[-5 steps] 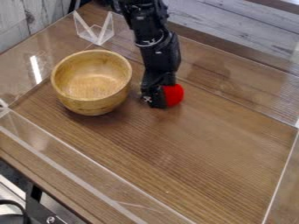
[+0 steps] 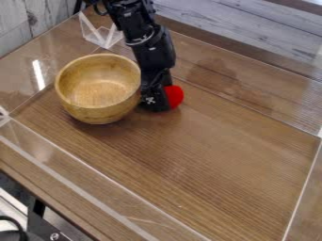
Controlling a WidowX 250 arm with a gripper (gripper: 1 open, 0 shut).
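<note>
My black gripper [image 2: 153, 92] reaches down from the top of the camera view, open, right beside the wooden bowl [image 2: 94, 85]. A red round object [image 2: 174, 96] lies on the table just right of the fingers, partly hidden behind them. Whether the fingers touch it I cannot tell.
The wooden table [image 2: 233, 165] is clear to the right and in the foreground. A clear angular object [image 2: 98, 28] stands at the back left. Dark cable lies at the bottom-left corner, off the table's edge.
The gripper has moved left toward the bowl. The red object sits slightly further left than a second ago and is covered about as much as before.
</note>
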